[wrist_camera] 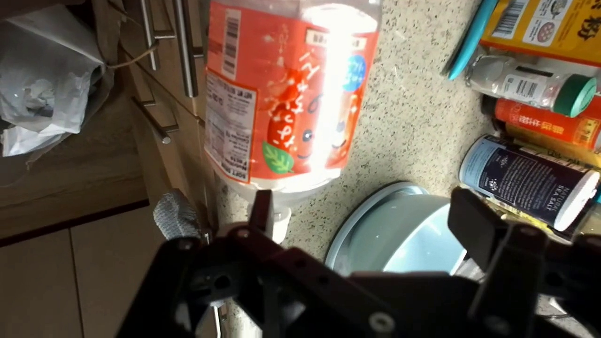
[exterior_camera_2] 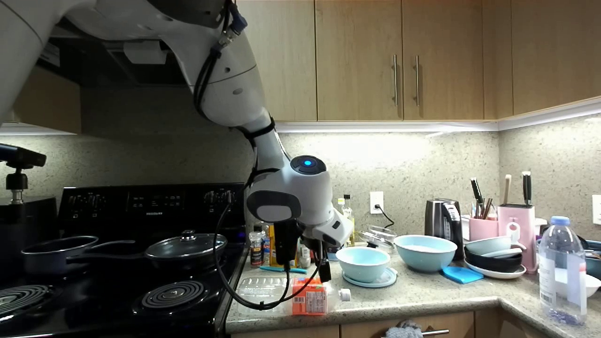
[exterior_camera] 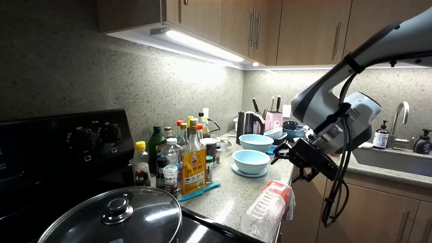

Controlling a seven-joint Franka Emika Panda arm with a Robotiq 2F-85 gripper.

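Note:
My gripper point(exterior_camera: 285, 168) hangs open above the counter's front edge, nothing between its fingers. In the wrist view the two dark fingertips point(wrist_camera: 260, 211) stand wide apart. A clear plastic bottle with a red-orange label point(wrist_camera: 287, 101) lies on its side along the counter edge, its white cap point(wrist_camera: 281, 225) close to one fingertip in that view. The same bottle point(exterior_camera_2: 308, 298) shows partly behind hanging cables in exterior view 2. A light-blue bowl point(exterior_camera: 251, 162) rests on a pale blue plate point(exterior_camera: 239, 173), beyond the bottle, and appears partly between the fingers in the wrist view.
Several sauce and spice bottles point(exterior_camera: 172, 152) crowd the wall side, with a blue knife point(exterior_camera: 198, 192) before them. A larger blue bowl point(exterior_camera_2: 425, 252) and a kettle point(exterior_camera_2: 445, 225) stand farther right. The stove holds a lidded pan point(exterior_camera_2: 186, 248). A grey cloth point(exterior_camera_2: 404, 331) hangs at the counter front.

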